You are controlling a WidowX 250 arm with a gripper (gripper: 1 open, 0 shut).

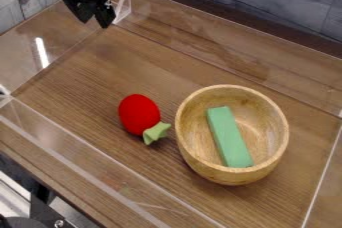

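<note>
My gripper (88, 10), black, is at the top left over the wooden table, small in this view; it is open, with nothing visible between its fingers. A red fruit or vegetable with a green stem (139, 114) lies in the lower middle, well apart from the gripper. To its right is a tan bowl (262, 112) holding a long green block (226, 135).
The wooden table (201, 42) is clear across the middle and upper right. Its left edge and a pale wall run near the upper left, close to the gripper.
</note>
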